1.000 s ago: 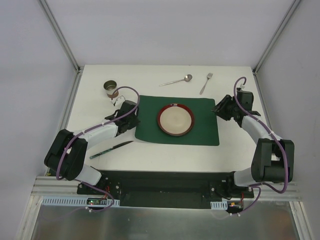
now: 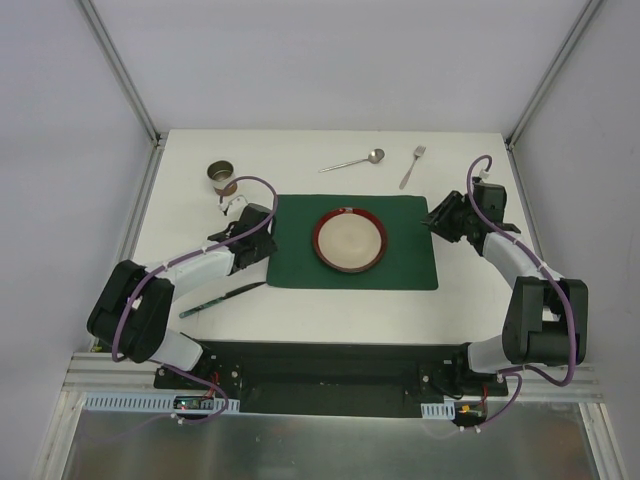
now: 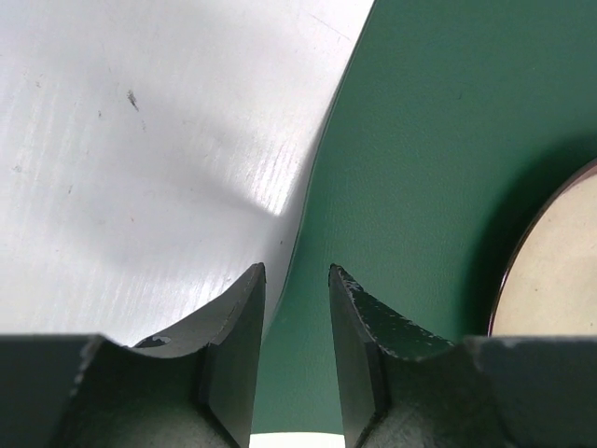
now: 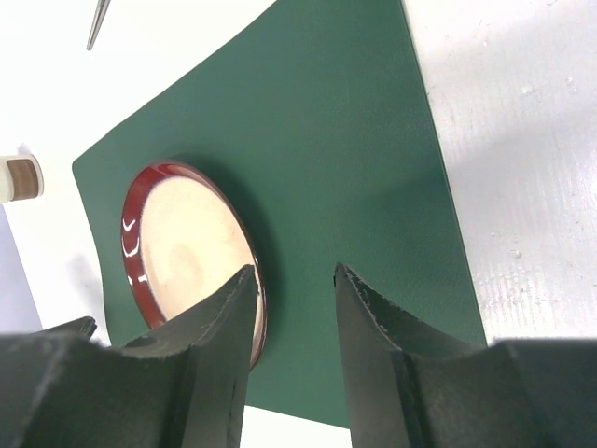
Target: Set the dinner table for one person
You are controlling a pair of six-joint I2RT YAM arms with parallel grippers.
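On the white table lies a green placemat (image 2: 298, 270), with a cream plate (image 2: 349, 241) rimmed in dark red near its middle. My left gripper (image 2: 270, 246) is open over the mat's left edge; in the left wrist view that edge (image 3: 300, 219) runs between its fingers and bows slightly. Over the mat's right side my right gripper (image 2: 428, 222) stands part open with nothing between its fingers; the plate (image 4: 191, 238) is to its left in the right wrist view. A spoon (image 2: 351, 163) and a fork (image 2: 413, 167) lie behind the mat. At front left is a knife (image 2: 222, 299).
A metal cup (image 2: 221, 176) with a brownish lower part stands at the back left, just behind the left arm. The table (image 2: 350, 318) is clear in front of the mat and at its far right corner.
The mat's left edge has slipped slightly left and flattened, and the plate has shifted very slightly left with it. Both arms have hardly moved.
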